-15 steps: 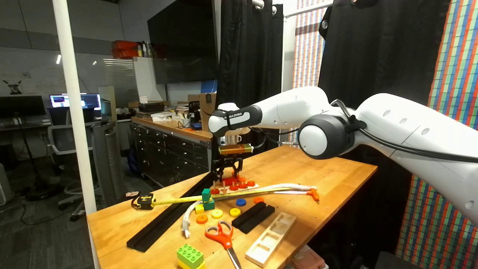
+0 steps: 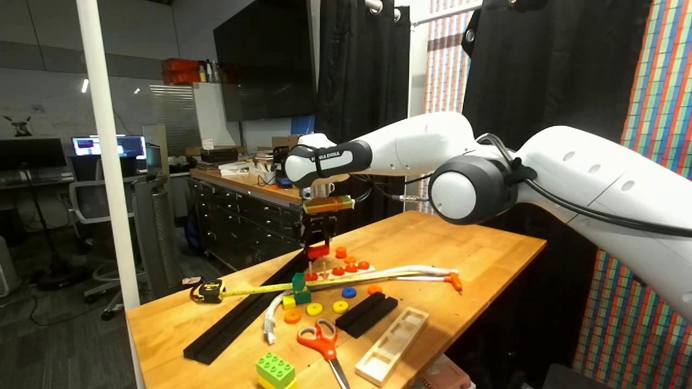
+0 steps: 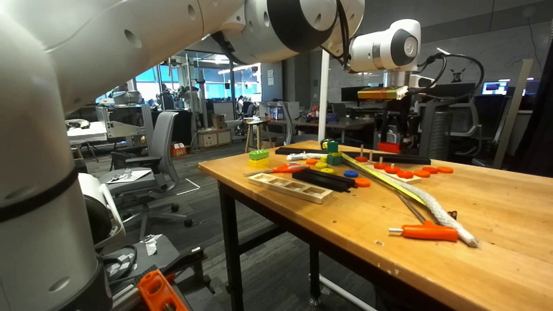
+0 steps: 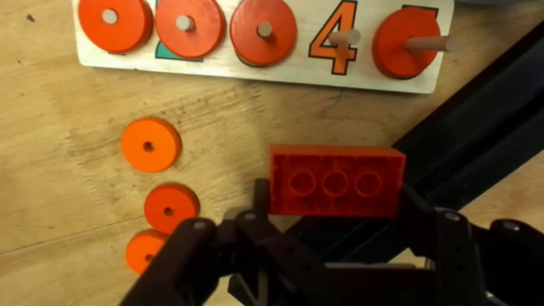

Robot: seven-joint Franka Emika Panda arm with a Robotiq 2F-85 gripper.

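Observation:
My gripper is shut on a red toy brick (image 4: 336, 181), gripping it by its two short ends with the hollow underside facing the camera. In exterior view 2 the brick (image 3: 389, 147) hangs above the far part of the table, clear of its surface. Beyond the brick in the wrist view lies a numbered peg board (image 4: 219, 69) with red discs on several pegs; the peg by the orange 4 (image 4: 344, 37) is bare. In exterior view 1 a green and yellow block stack (image 2: 300, 288) stands on the table, and a lime and yellow brick pair (image 2: 275, 370) sits near the front.
Loose orange discs (image 4: 151, 144) lie beside the board. A black rail (image 4: 474, 132) passes under the gripper. A tape measure (image 2: 209, 291) with its blade out, scissors (image 2: 319, 341), a wooden tray (image 2: 393, 346) and a rope crowd the table. The right of the tabletop is clear.
The gripper has risen and shifted left in exterior view 1, carrying the red brick up from low beside the peg board. The objects on the table look unmoved.

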